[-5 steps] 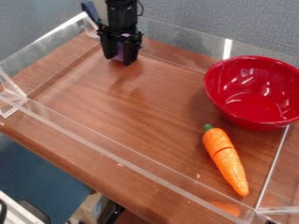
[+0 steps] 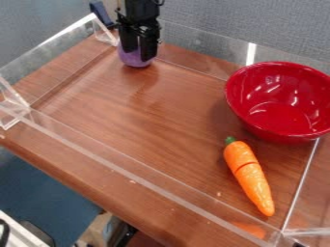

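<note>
My black gripper (image 2: pixel 138 41) is at the top of the view, at the back left of the tray, directly over a purple object (image 2: pixel 134 58) resting at the back edge. The fingers hang over or around its top; whether they are open or shut on it cannot be made out. A red bowl (image 2: pixel 277 101) sits at the right, and an orange carrot (image 2: pixel 250 178) with a green tip lies below it toward the front right.
Clear plastic walls (image 2: pixel 123 194) border the wooden surface (image 2: pixel 142 125), whose middle and left are bare. A grey padded wall stands behind.
My gripper has risen a little, so more of the purple object shows below it. The bowl and carrot have not moved.
</note>
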